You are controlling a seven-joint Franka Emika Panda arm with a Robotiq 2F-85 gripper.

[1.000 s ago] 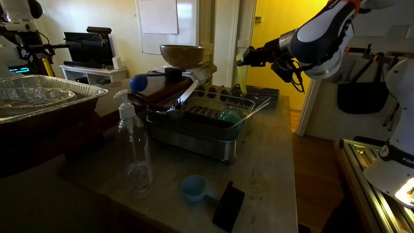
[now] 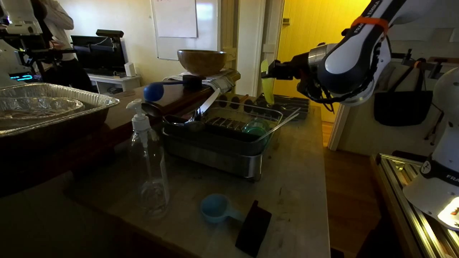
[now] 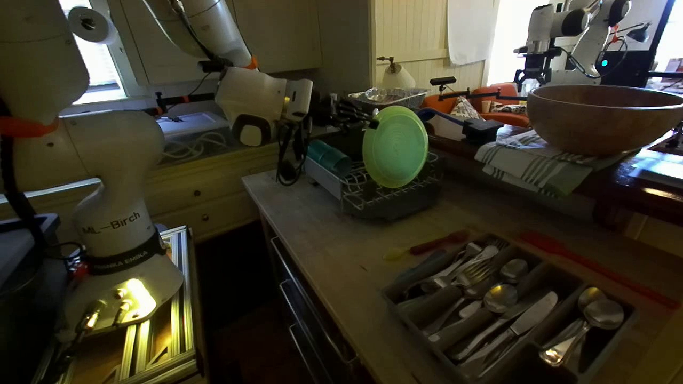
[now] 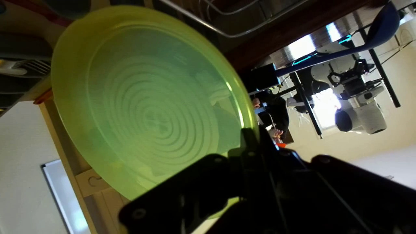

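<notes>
A yellow-green plate [image 3: 395, 147] with rings pressed into its middle hangs upright in the air. My gripper [image 2: 265, 71] is shut on its rim, as the wrist view also shows, where the plate [image 4: 152, 113] fills much of the frame and the dark fingers [image 4: 249, 144] clasp its edge. Below it stands the dish rack [image 2: 223, 148], a wire frame over a dark tray. In exterior view 2 the plate appears in front of or above the rack's wires [image 3: 384, 192]; a gap there is hard to judge.
A teal cup [image 3: 328, 157] lies in the rack. Close by is a cutlery tray [image 3: 410, 313] full of silverware. A pump bottle [image 2: 148, 172], a blue scoop [image 2: 215, 208] and a wooden bowl [image 2: 202, 61] stand around. Bare counter runs along the right edge.
My arm has shifted slightly, its wrist dipping a little lower, and the plate has moved slightly with it, still gripped at its edge. A person has come into the left background.
</notes>
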